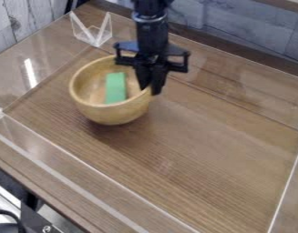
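Note:
A tan bowl [105,116] sits on the wooden table, left of centre, with a green object [115,86] inside it near the middle. My black gripper [149,73] is at the bowl's back right rim, angled down from the top of the view. Whether its fingers touch the rim or hold anything is unclear.
The wooden table [212,164] is clear to the right and front. A clear plastic stand is at the back left, and another clear object lies at the left edge. A dark cable is at the bottom left corner.

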